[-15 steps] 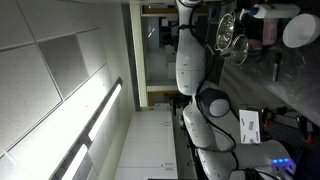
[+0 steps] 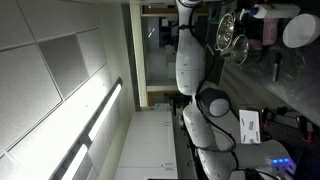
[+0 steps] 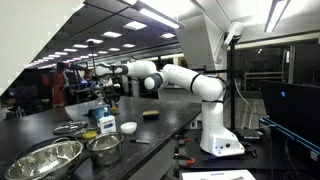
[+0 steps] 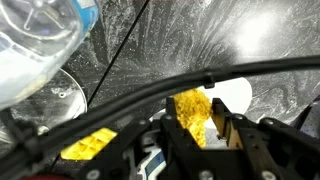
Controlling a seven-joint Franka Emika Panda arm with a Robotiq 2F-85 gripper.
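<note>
In the wrist view, my gripper is shut on a mottled yellow-orange object (image 4: 193, 103), whose exact kind I cannot tell. Its upper end shows between the dark fingers and the rest is partly hidden. A white round dish (image 4: 235, 93) appears just behind it. Exterior view 2 has my arm (image 3: 170, 76) stretched over the dark table, its far end too small to read clearly. In exterior view 1 the gripper end is outside the picture.
A clear bottle with blue on it (image 4: 35, 55) stands left of the gripper in the wrist view. Below it lies a yellow piece (image 4: 88, 145). Metal pots (image 3: 105, 151), a white bowl (image 3: 128, 128) and a yellow block (image 3: 151, 114) occupy the table. A black cable crosses the wrist view.
</note>
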